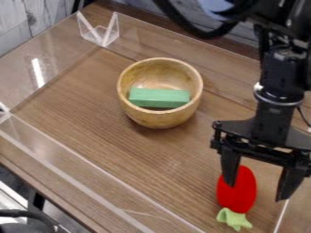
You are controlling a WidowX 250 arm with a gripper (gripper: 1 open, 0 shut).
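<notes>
My gripper (pixel 259 167) hangs open at the lower right, its dark fingers spread just above and around the top of a red strawberry-like object (pixel 235 192) with a pale green end, lying on the wooden table near the front. One finger is over the object's upper left, the other to its right; whether either touches it I cannot tell.
A wooden bowl (pixel 179 73) holding a green block (pixel 158 96) stands upper middle. A clear plastic item (pixel 100 27) lies at the back left. The table's left and centre (pixel 85 146) are clear; dark cables show at the lower left corner.
</notes>
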